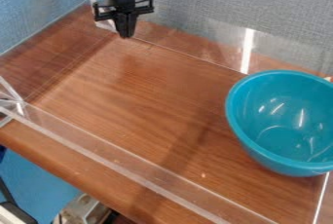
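Note:
My black gripper (125, 18) hangs at the back left corner of the wooden table, high in the camera view, with its fingers close together and nothing visible between them. A large turquoise bowl (278, 130) stands at the right side of the table, well apart from the gripper.
The wooden tabletop (130, 111) is clear across the middle and left. A grey textured wall (235, 9) runs along the back and a blue one along the left. Clear strips edge the surface, and some metal hardware sits below the front left edge.

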